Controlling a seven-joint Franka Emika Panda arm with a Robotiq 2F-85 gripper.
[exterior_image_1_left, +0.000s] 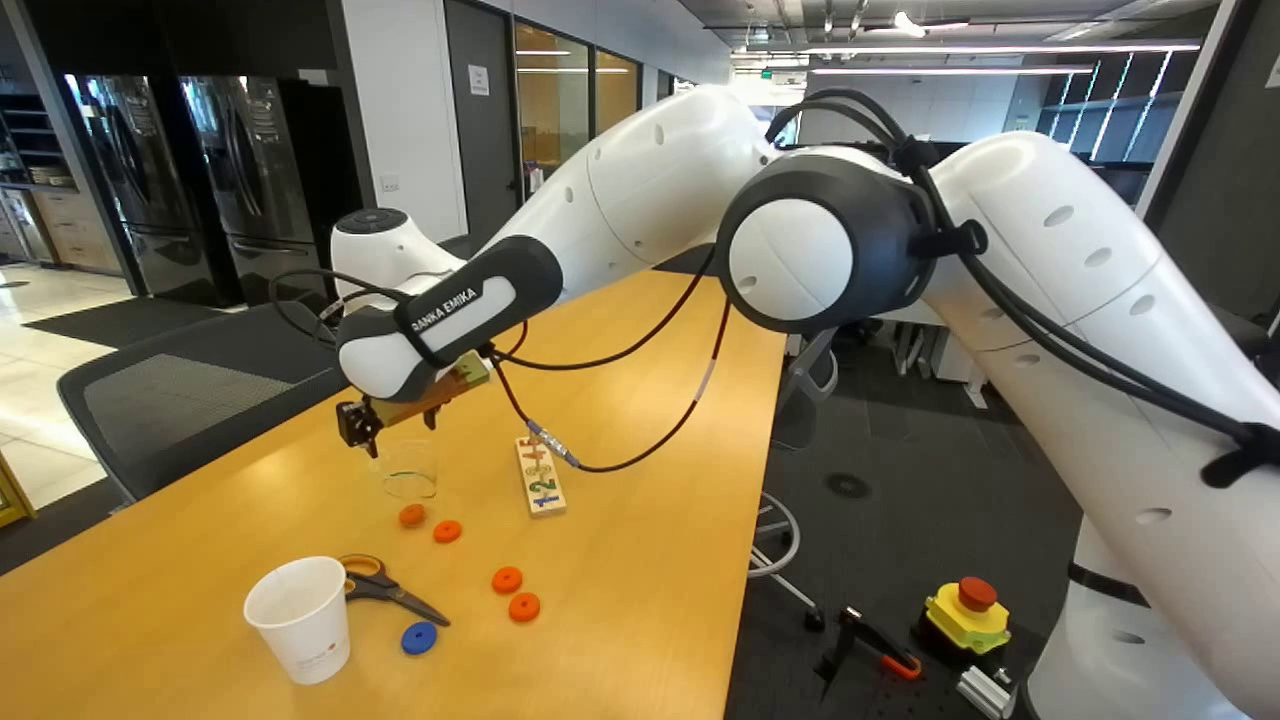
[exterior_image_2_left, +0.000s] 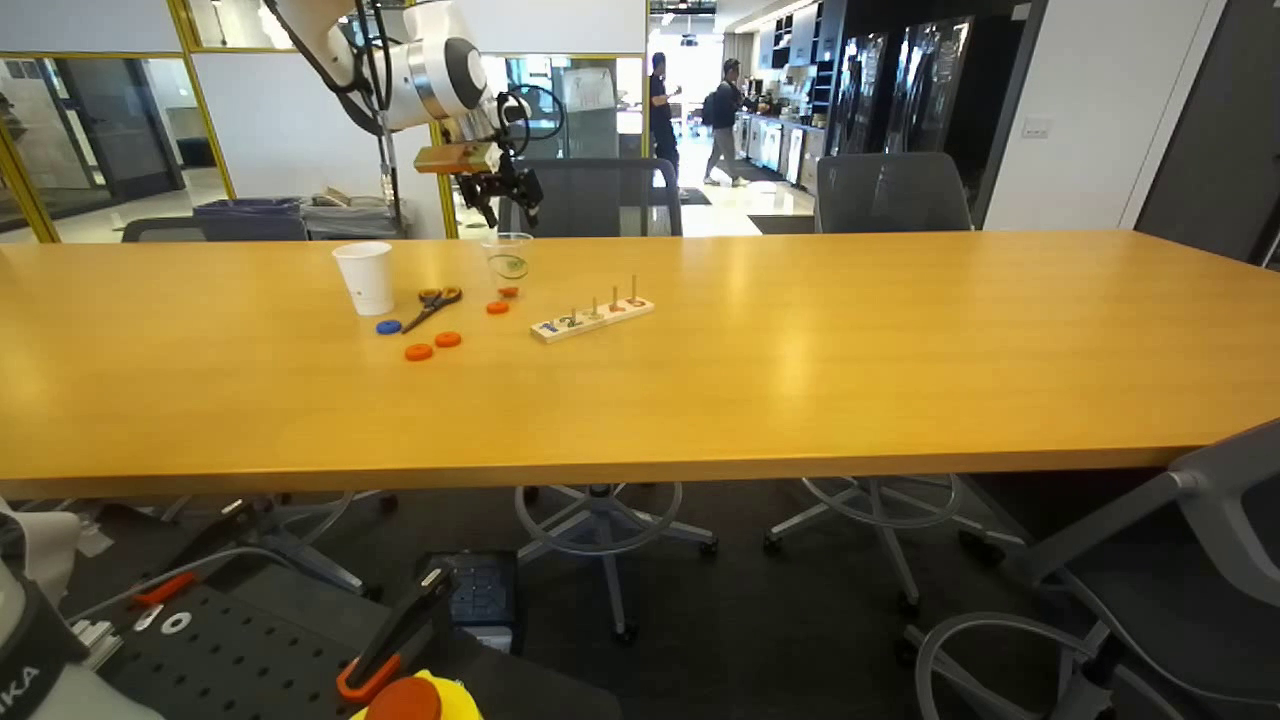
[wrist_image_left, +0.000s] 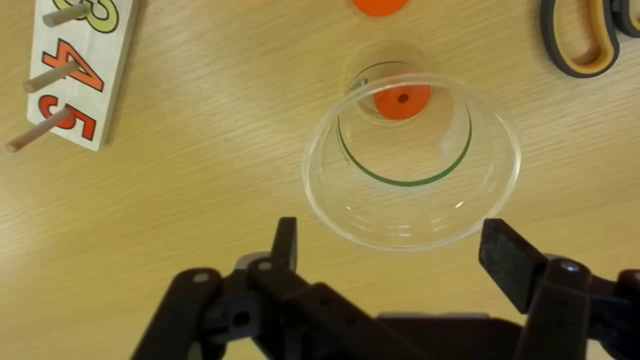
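A clear cup (wrist_image_left: 414, 222) stands upright on the table, and an orange disc (wrist_image_left: 399, 105) lies at its bottom. My gripper is above the table at the near side of the cup's rim in the wrist view. Its fingers are partly open with nothing between them. In the first exterior view the same orange disc (exterior_image_1_left: 411, 515) shows at the base of the cup (exterior_image_1_left: 409, 472), below the gripper (exterior_image_1_left: 402, 434). Outside the cup lie more orange discs (exterior_image_1_left: 447, 530) and a blue disc (exterior_image_1_left: 419, 637).
A numbered peg board (exterior_image_1_left: 540, 478) with upright, empty pegs sits to the cup's right. Scissors (exterior_image_1_left: 381, 586) and a white paper cup (exterior_image_1_left: 305, 622) stand nearer the camera. In the second exterior view, the table's right side (exterior_image_2_left: 912, 348) is clear.
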